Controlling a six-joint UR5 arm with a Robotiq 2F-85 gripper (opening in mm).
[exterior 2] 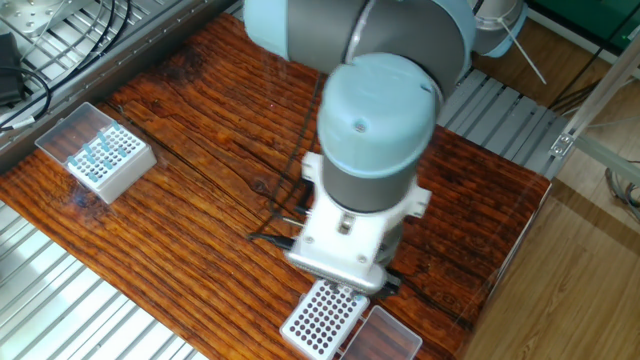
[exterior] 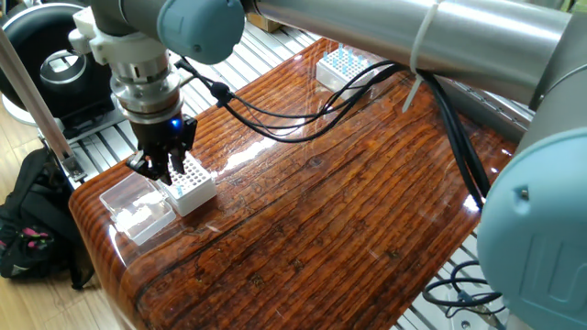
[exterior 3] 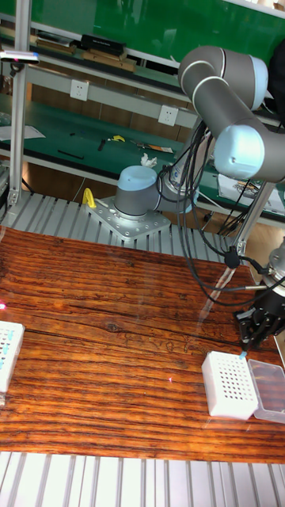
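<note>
My gripper (exterior: 171,174) is at the near-right corner of the table, low over a white rack (exterior: 193,194) with rows of round holes. Its two black fingertips stand apart, so it looks open. A small light-blue tip (exterior 3: 243,356) shows at the rack's back corner, just below the fingers; whether they touch it cannot be made out. Most of the rack's holes (exterior 2: 325,318) look empty. Across the table, a second white rack (exterior 2: 122,172) holds several light-blue tips (exterior 2: 97,152) standing upright.
A clear lid (exterior: 138,209) lies open beside the near rack, and another (exterior 2: 75,135) beside the far one. Black cables (exterior: 303,128) hang from the arm over the table. The middle of the wooden table (exterior: 303,220) is bare.
</note>
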